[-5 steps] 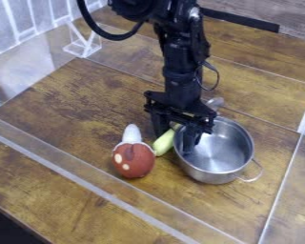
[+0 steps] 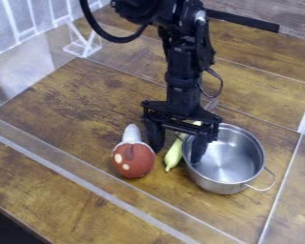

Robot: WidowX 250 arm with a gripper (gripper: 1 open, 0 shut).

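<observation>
My black gripper (image 2: 181, 126) hangs over the left rim of a steel pot (image 2: 232, 164) and the yellow-green corn-like item (image 2: 174, 154) beside it; whether it holds anything cannot be seen. The corn-like item lies between the pot and a red toy mushroom (image 2: 133, 162) with pale spots and a white stem, at the pot's left.
The wooden table (image 2: 60, 114) is clear to the left and at the back. A clear strip or edge runs along the right side, close to the pot's handle.
The gripper has opened slightly, and the pot has moved a little right and toward the front, showing more of the corn-like item.
</observation>
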